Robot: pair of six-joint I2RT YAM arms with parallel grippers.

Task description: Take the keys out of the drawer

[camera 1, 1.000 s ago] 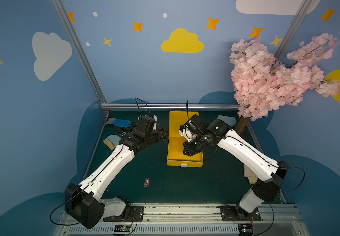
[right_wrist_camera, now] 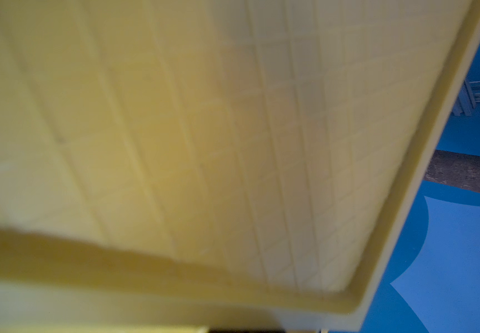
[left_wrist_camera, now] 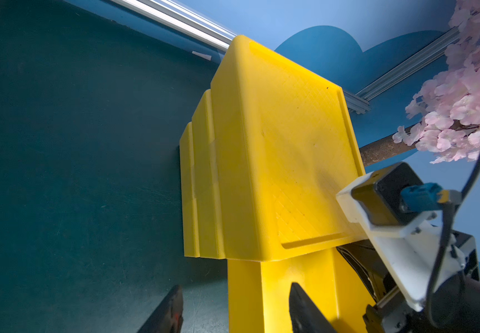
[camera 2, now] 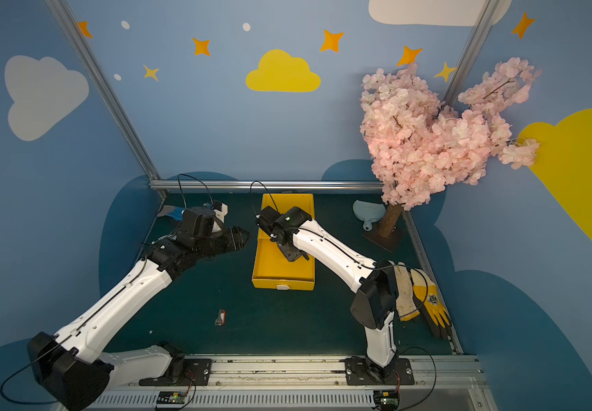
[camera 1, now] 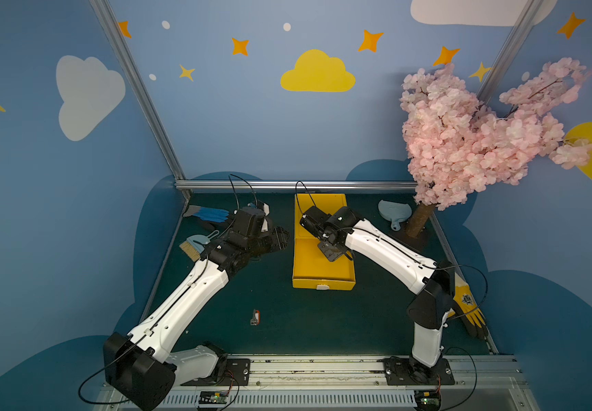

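Note:
The yellow drawer [camera 1: 303, 274] stands pulled out at the front of the yellow box [camera 1: 320, 205]. The visible part of its floor is bare; the rest is hidden under my right arm. On the open table in front lies a small silver and orange-red item [camera 1: 255, 317], possibly the keys, too small to be sure. My right gripper [camera 1: 335, 252] is shut over the drawer, with nothing visible held; its fingers do not show in the right wrist view, which is filled by the yellow panel [right_wrist_camera: 195, 138]. Left of the drawer, my left gripper is open and empty.
A blue glove [camera 1: 210, 213] and a brush [camera 1: 192, 248] lie at the left. On the right are a dustpan [camera 1: 396, 211], the blossom tree [camera 1: 446, 137] and yellow gloves [camera 1: 470, 315]. The table's front middle is mostly clear.
My right arm has swung left and back, its gripper still over the drawer. The drawer and box have shifted very slightly. The left arm has barely moved; the small item stays put.

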